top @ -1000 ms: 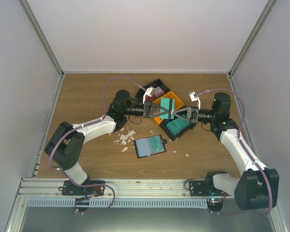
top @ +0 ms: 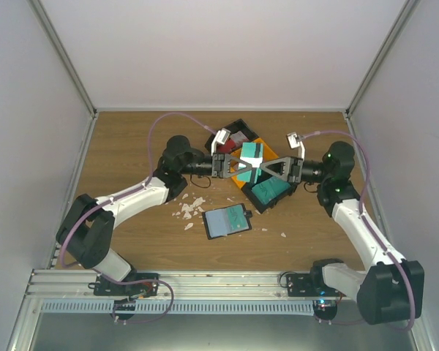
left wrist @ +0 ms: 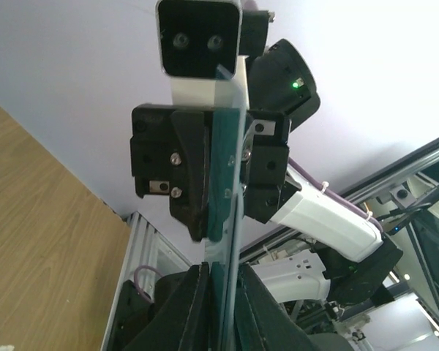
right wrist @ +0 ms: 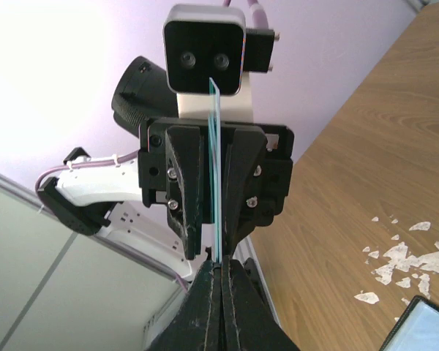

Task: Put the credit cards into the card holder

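Observation:
Above the middle of the table, a thin teal card piece [top: 252, 151] with a dark stripe and a pale layer hangs between my two grippers. In the left wrist view, the teal and whitish sheets stand edge-on and run down between the fingers of my left gripper, which is shut on them. My right gripper is shut with its fingertips at the lower end of the sheets; whether it pinches an edge cannot be told. Below lies a flat dark-rimmed holder [top: 218, 221], part pale blue and part teal.
Behind and under the grippers stands a dark tray [top: 238, 126] with red, orange and teal areas. Pale scraps [top: 194, 205] are scattered left of the flat holder. Bare wood surrounds these at the left and right.
The left arm has drawn back slightly to the left. The card's tilt and white glare have shifted between my grippers. The right arm moved slightly; table objects stayed put.

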